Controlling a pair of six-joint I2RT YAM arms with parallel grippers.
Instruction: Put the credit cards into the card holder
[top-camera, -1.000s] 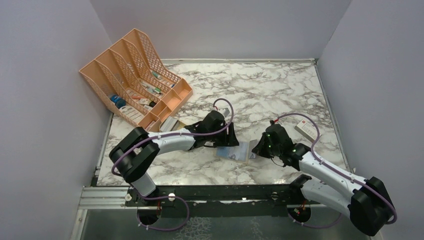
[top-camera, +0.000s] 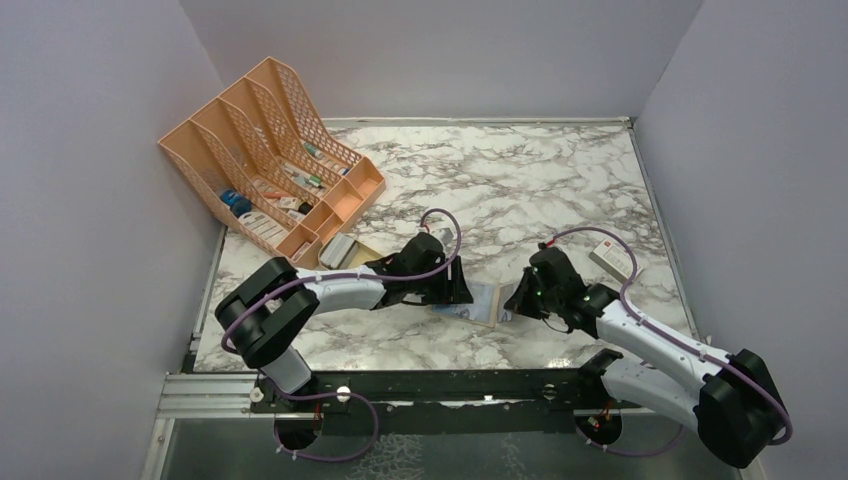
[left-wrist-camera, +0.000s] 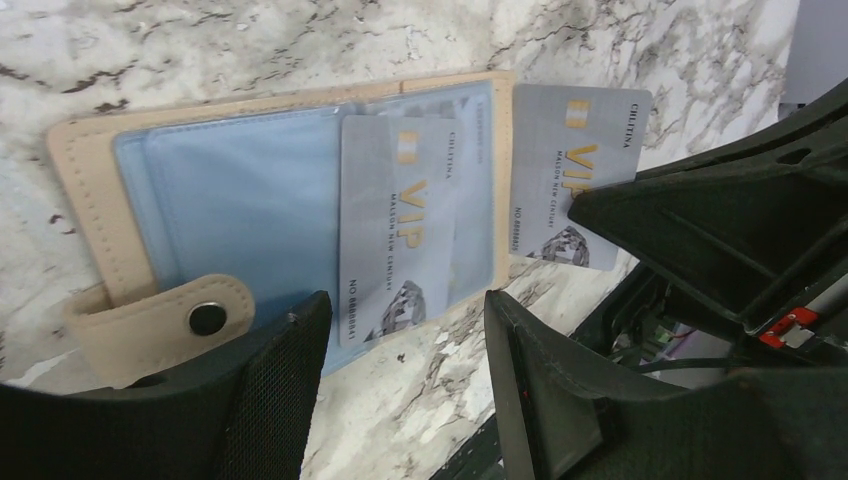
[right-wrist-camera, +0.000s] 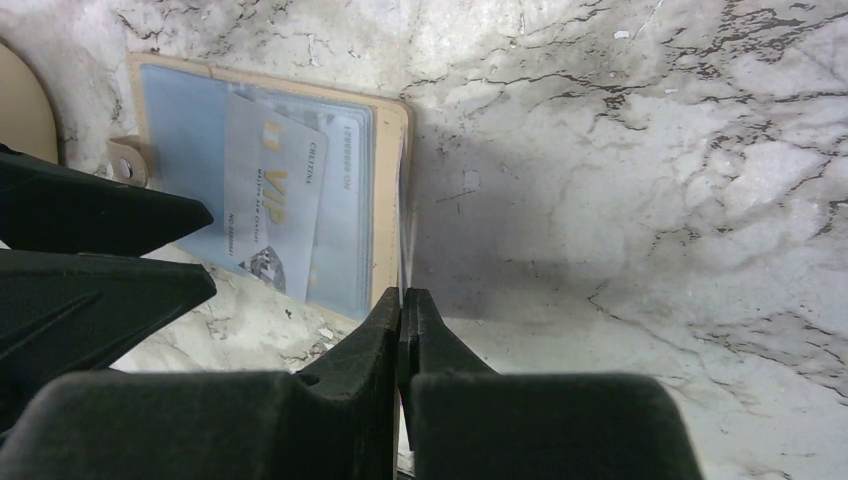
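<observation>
The open card holder (top-camera: 478, 303) lies on the marble table, with blue-grey sleeves, tan trim and a snap flap (left-wrist-camera: 165, 330). One silver VIP card (left-wrist-camera: 398, 225) is at its clear sleeve; how deep it sits is hard to judge. A second silver VIP card stands beside the holder's tan edge, held by my right gripper, which is shut on it; in the right wrist view this card shows nearly edge-on. My left gripper is open over the holder, its fingertips apart near the first card's lower end, with nothing between them.
An orange divided organizer (top-camera: 270, 165) with bottles and tubes stands at the back left. Near it lies a container with a pale lid (top-camera: 338, 250), partly behind my left arm. A small white box (top-camera: 613, 258) rests at the right edge. The table's back middle is clear.
My left gripper has come slightly left and toward the front, over the holder. The right gripper, with its card, has shifted only a little. The holder looks unmoved.
</observation>
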